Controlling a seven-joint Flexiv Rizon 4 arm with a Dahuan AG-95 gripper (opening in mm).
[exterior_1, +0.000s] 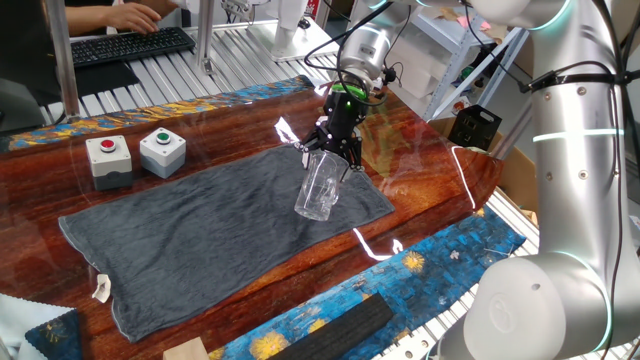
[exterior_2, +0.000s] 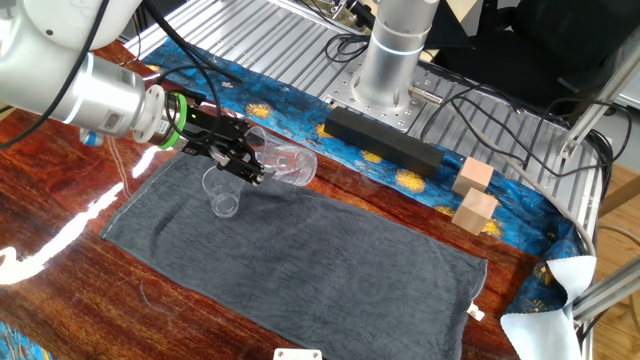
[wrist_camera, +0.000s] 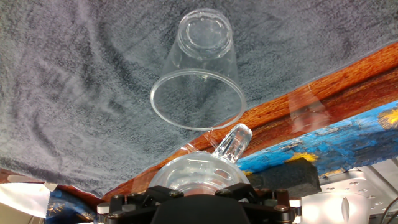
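A clear glass mug (exterior_2: 292, 165) with a thick handle lies tilted on its side at my gripper (exterior_2: 250, 170). In the wrist view the mug (wrist_camera: 198, 173) sits between the black fingers, with its handle pointing up and right; my gripper appears shut on it. A clear plastic cup (wrist_camera: 202, 59) stands upright and empty on the grey towel (exterior_2: 330, 260), just beyond the mug, its open rim toward the camera. From the first exterior side, the transparent vessels (exterior_1: 318, 190) overlap below the gripper (exterior_1: 332, 150), making their edges hard to separate.
Two button boxes, one red (exterior_1: 109, 160) and one green (exterior_1: 163, 152), stand beyond the towel. A black bar (exterior_2: 383, 142) and wooden blocks (exterior_2: 474, 211) lie along the blue cloth strip. Most of the towel is bare.
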